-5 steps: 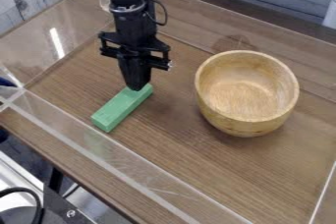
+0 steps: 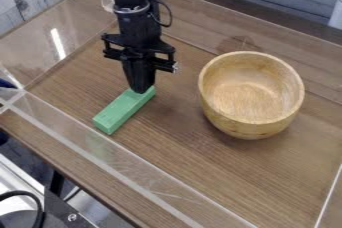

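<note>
The black robot arm reaches down from the top of the view to its gripper point(image 2: 139, 80), which hangs just above the upper end of a green block point(image 2: 123, 111). The fingers are close together, and I see nothing held between them. The block lies lengthwise, slanting toward the lower left, on the brown wooden table point(image 2: 201, 172).
A round tan bowl point(image 2: 250, 92) sits to the right of the gripper. A dark cable point(image 2: 20, 197) lies at the lower left edge. The table's lower middle and lower right are clear.
The arm and gripper have shifted very slightly; the block and bowl look the same.
</note>
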